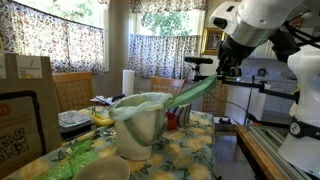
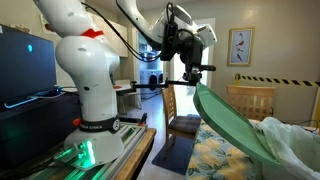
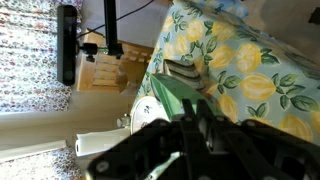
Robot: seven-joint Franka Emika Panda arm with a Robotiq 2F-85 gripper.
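Note:
My gripper (image 1: pixel 220 75) is shut on one end of a long green sheet (image 1: pixel 195 92), high above the right side of the table. From there the sheet slopes down to the rim of a white bin (image 1: pixel 138 138), whose top is covered by a pale, thin liner (image 1: pixel 138 104). In the second exterior view, the same green sheet (image 2: pixel 232 122) stretches taut from the gripper (image 2: pixel 193 77) toward the crumpled whitish liner (image 2: pixel 290 143). The wrist view has the green sheet (image 3: pixel 172 94) just beyond the dark fingers; their tips are hard to make out.
A white bowl (image 1: pixel 103 170) sits in front of the bin, with green packets (image 1: pixel 80 153) to its left. A cardboard box (image 1: pixel 20 125) stands at far left. Bananas (image 1: pixel 103 120) and a paper towel roll (image 1: pixel 128 82) are behind. The patterned tablecloth (image 1: pixel 190 153) is clear at right.

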